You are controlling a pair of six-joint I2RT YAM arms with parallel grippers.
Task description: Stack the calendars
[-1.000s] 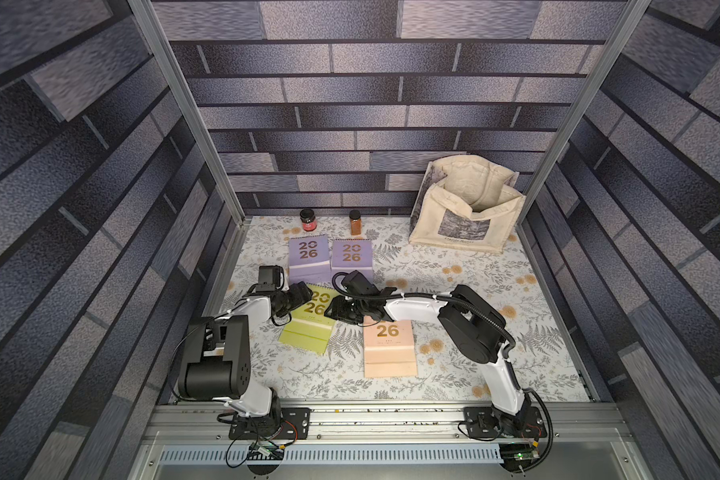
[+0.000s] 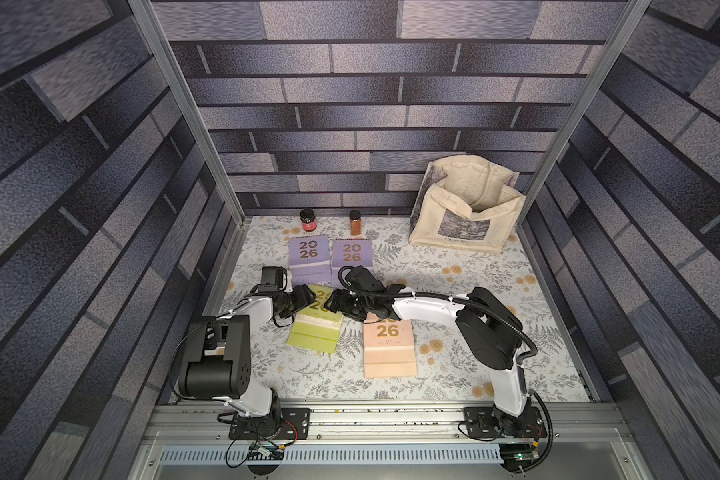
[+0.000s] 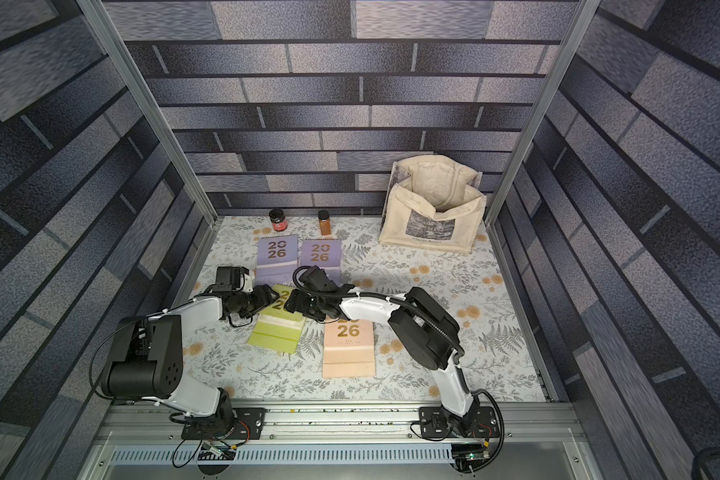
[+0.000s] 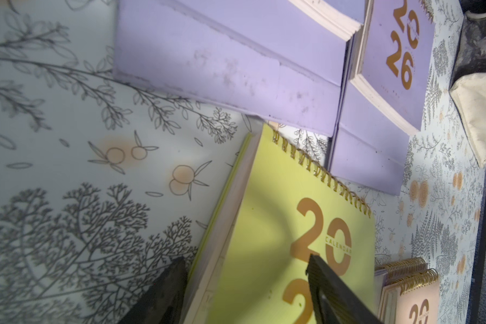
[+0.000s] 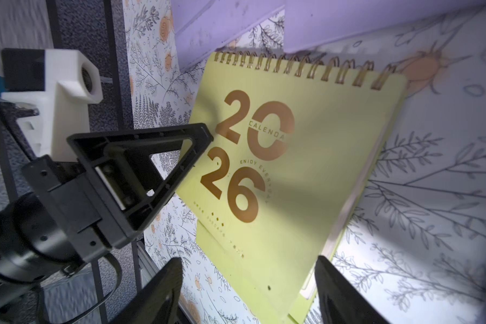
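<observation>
A yellow-green calendar [image 2: 316, 336] lies front centre between both grippers. In the left wrist view my left gripper straddles its left edge, part open, fingertips low over the cover and side. My right gripper is part open at the calendar's other side, fingers over its lower cover and edge; whether either touches is unclear. Two purple calendars [image 2: 309, 252] lie side by side behind it. A peach calendar [image 2: 389, 356] lies to the front right, partly under the right arm; the left wrist view suggests another cover beneath it.
A cream tote bag [image 2: 464, 216] stands at the back right. A red-labelled jar [image 2: 308, 221] and an orange bottle [image 2: 355, 225] stand at the back. The table's right side [image 2: 536, 320] has free room.
The yellow-green calendar has shifted slightly right and turned a little. My left gripper has edged right, and the right arm has moved slightly, its elbow to the right.
</observation>
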